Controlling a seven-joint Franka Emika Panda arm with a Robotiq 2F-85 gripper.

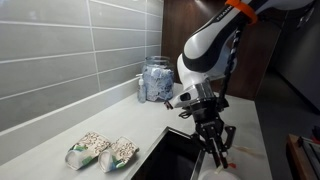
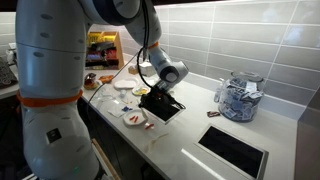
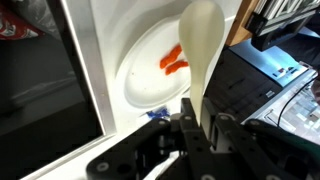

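Observation:
My gripper is shut on the handle of a pale, spoon-like utensil (image 3: 201, 42), whose rounded end reaches across the wrist view. Beneath it in that view is a white plate (image 3: 140, 82) with orange-red pieces (image 3: 174, 60) on it. In exterior view 1 the gripper (image 1: 217, 147) points down just above the plate (image 1: 220, 174), beside the dark sink opening (image 1: 165, 160). From the other side, the gripper (image 2: 157, 104) hangs close to the plate (image 2: 128, 120). Whether the utensil touches the plate cannot be told.
Two patterned cups (image 1: 85, 150) lie on the counter left of the sink. A large glass jar (image 1: 158, 78) and a small bottle (image 1: 141, 88) stand near the tiled wall. Bare counter (image 2: 190, 150) lies in front of the dark rectangle (image 2: 232, 149).

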